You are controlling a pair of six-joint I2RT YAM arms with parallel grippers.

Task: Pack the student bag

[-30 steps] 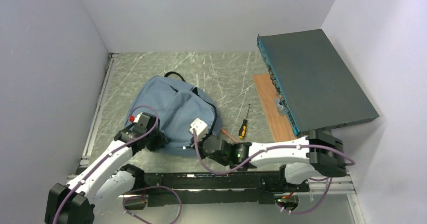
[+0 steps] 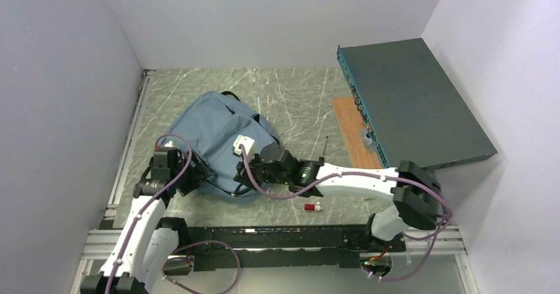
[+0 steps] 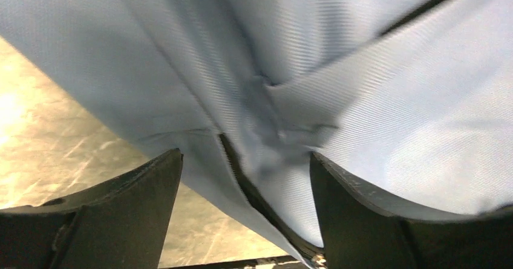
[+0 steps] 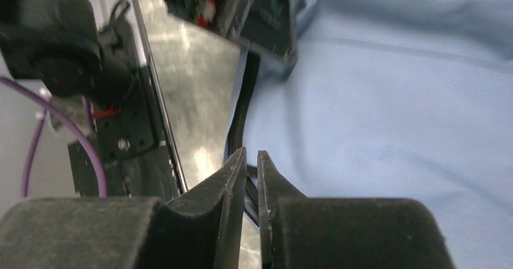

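Note:
The blue-grey bag [image 2: 224, 122] lies flattened on the marble surface, with a dark zipper along its lower part [image 3: 254, 196]. My left gripper [image 2: 198, 175] is low over the bag's lower left; in its wrist view the fingers are spread above fabric and zipper, both visible between them. My right gripper [image 2: 241, 178] is over the middle right of the bag; in its wrist view the fingertips [image 4: 265, 163] stand close together with a narrow gap, above fabric and a black strap, holding nothing visible.
A small red-capped item [image 2: 312, 207] and a partly hidden screwdriver [image 2: 325, 147] lie right of the bag. A wooden board [image 2: 353, 129] and dark metal case [image 2: 416, 102] occupy the right. The marble behind the bag is clear.
Compared with a second ago, my right gripper is further left over the bag, and the red-capped item is now in view. My left gripper has shifted slightly left. The bag's folds and zipper sit differently.

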